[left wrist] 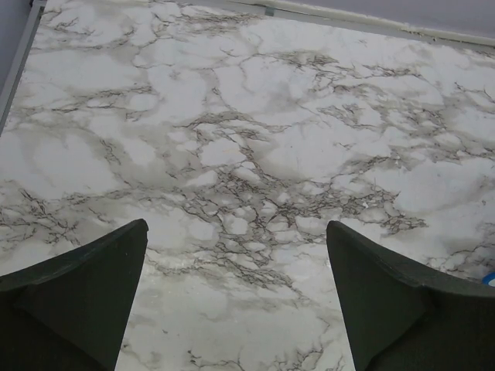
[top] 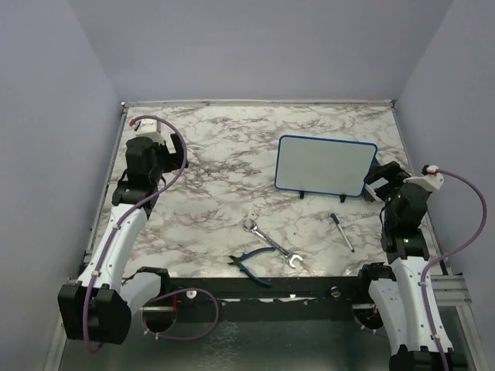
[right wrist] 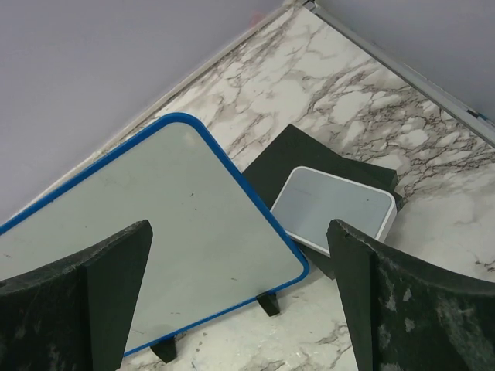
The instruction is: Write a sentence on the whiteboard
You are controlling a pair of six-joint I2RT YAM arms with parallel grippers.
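The blank whiteboard [top: 325, 165], edged in blue, stands on small dark feet in the right half of the table. In the right wrist view the board's right part [right wrist: 209, 232] shows no writing. A pen [top: 342, 232] with a blue end and a pale barrel lies on the table in front of the board, apart from both grippers. My right gripper [top: 379, 180] is open near the board's right edge, nothing between its fingers. Far left, my left gripper [top: 179, 152] is open and empty above bare table, its fingers [left wrist: 85, 301] wide apart.
A wrench [top: 271, 241] and blue-handled pliers [top: 251, 261] lie near the front edge, left of the pen. A white-framed grey block [right wrist: 332, 202] rests on a dark piece [right wrist: 290, 154] behind the board's right side. The table's left and back middle are clear.
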